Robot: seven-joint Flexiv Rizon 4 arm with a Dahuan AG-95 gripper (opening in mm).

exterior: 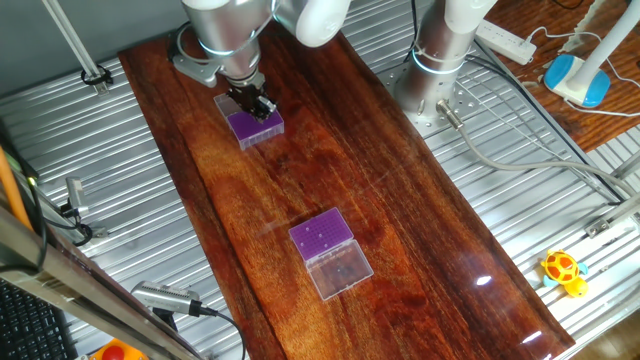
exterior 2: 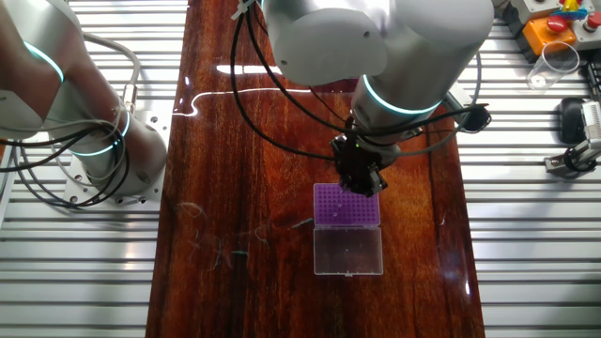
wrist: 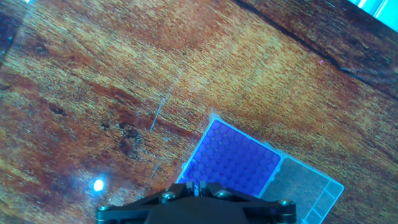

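Two clear boxes with purple perforated racks lie open on the wooden table. My gripper point(exterior: 264, 106) hovers over the far box, whose purple rack point(exterior: 257, 124) shows below and whose clear lid point(exterior: 226, 103) is partly covered by the arm. From the other side, the gripper point(exterior 2: 362, 180) overlaps the back edge of that rack point(exterior 2: 346, 207), with the lid point(exterior 2: 347, 252) folded flat in front. The wrist view has the fingertips close together at the rack's point(wrist: 233, 158) lower left; nothing shows between them. The nearer box's rack point(exterior: 321, 234) carries a few pale specks.
Bare wooden table point(exterior: 270, 190) separates the two boxes. My own arm's base point(exterior: 425, 90) stands beyond the table's right edge. A toy turtle point(exterior: 562, 268) lies off the right side, and a camera point(exterior: 165, 297) sits off the left edge.
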